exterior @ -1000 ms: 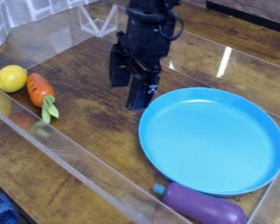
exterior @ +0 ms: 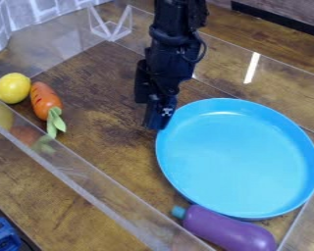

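My dark gripper (exterior: 159, 106) hangs low over the wooden table at upper centre, pointing down beside the upper left rim of a large blue plate (exterior: 235, 157). It is open, and nothing clearly shows between its fingers. A carrot (exterior: 44, 103) with a green top lies at left, next to a yellow lemon (exterior: 12, 86). A purple eggplant (exterior: 228, 228) lies below the plate at bottom right.
Clear plastic walls run along the lower left and top left edges. A blue object (exterior: 0, 237) is in the bottom left corner. Bare table (exterior: 94, 98) lies between carrot and plate.
My gripper has shifted slightly and become more upright, its tips moving a little toward the plate's rim. The plate, vegetables and lemon look unmoved.
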